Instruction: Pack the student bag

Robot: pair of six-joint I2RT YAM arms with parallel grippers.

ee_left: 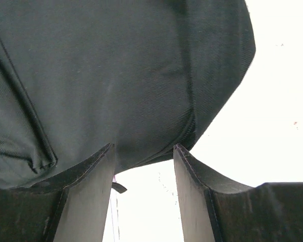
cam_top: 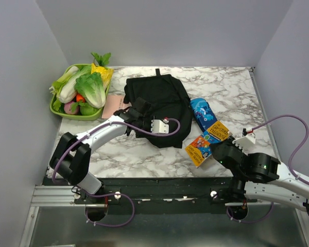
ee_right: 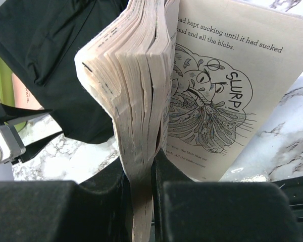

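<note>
The black bag (cam_top: 167, 92) lies flat on the marble table in the top view. Over its near part is my left arm; in the left wrist view the left gripper is part open at the cloth edge, with no object visible between its fingers. In the right wrist view, the right gripper is shut on the paperback book (ee_right: 136, 80), whose pages fan apart. From above, that book's orange and blue cover (cam_top: 199, 151) shows splayed open. A blue pouch (cam_top: 202, 111) lies right of the bag. The pink book (cam_top: 112, 104) lies left of it, partly covered.
A green basket (cam_top: 82, 118) of vegetables stands at the back left. Bare marble (cam_top: 224, 92) lies at the back right. Grey walls rise on both sides, and a dark ledge (cam_top: 159, 186) runs along the front edge.
</note>
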